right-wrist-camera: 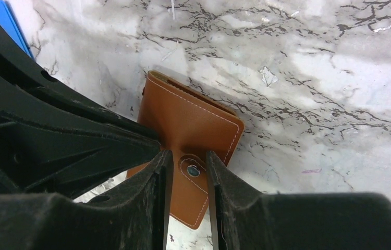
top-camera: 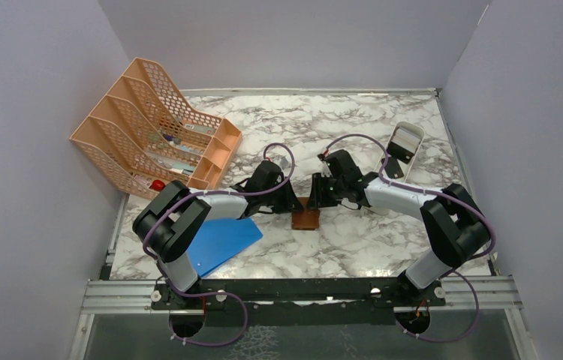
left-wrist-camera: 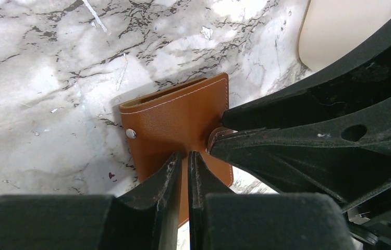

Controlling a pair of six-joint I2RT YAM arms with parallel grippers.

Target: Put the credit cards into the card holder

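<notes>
The brown leather card holder point(top-camera: 305, 219) is on the marble table between both grippers. Its upper mouth point(left-wrist-camera: 165, 96) is slightly parted, and no card shows inside. My left gripper is shut down to a narrow slit over the holder's middle. Brown leather shows in the slit; whether any is pinched, I cannot tell. My right gripper is open, its fingertips low on either side of the rounded snap tab point(right-wrist-camera: 193, 170). Dark cards point(top-camera: 398, 152) appear to lie in the white tray point(top-camera: 419, 136), partly hidden by the right arm.
A peach compartment rack point(top-camera: 222, 154) with assorted items stands at the back left. Blue sheets point(top-camera: 222, 244) lie under the left arm. Both grippers are very close together over the holder. The table behind them and at front right is clear.
</notes>
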